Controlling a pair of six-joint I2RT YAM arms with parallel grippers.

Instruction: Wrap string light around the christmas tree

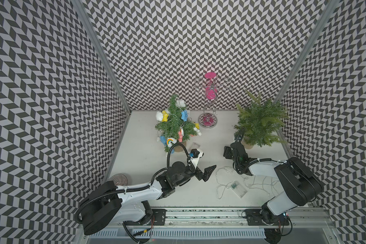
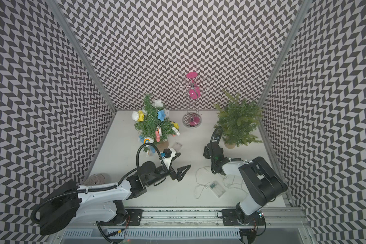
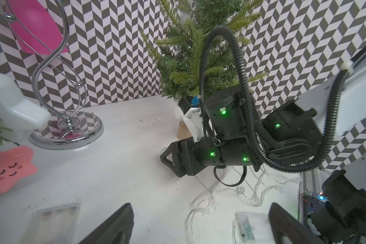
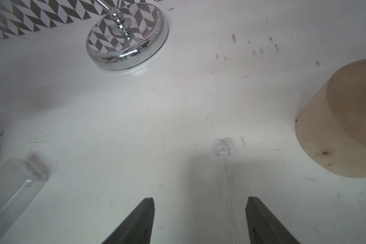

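A decorated tree [image 1: 175,122] with soft ornaments stands at the left back, and a bare green tree [image 1: 261,122] at the right back. The clear string light [image 3: 209,207] lies loose on the table's front right, joined to a clear battery box [image 1: 238,189]. One end bulb [image 4: 222,149] rests on the table ahead of my right gripper, its thin wire running back between the fingers. That gripper is partly open, holding nothing, left of the bare tree's wooden base [image 4: 345,122]. My left gripper, open and empty, hovers over the middle of the table.
A chrome stand [image 1: 207,120] with pink parts stands at the back between the trees. A second clear box [image 3: 52,223] lies near the decorated tree's base. A round, ridged item [image 1: 118,179] sits at the left edge. The table's middle is mostly bare.
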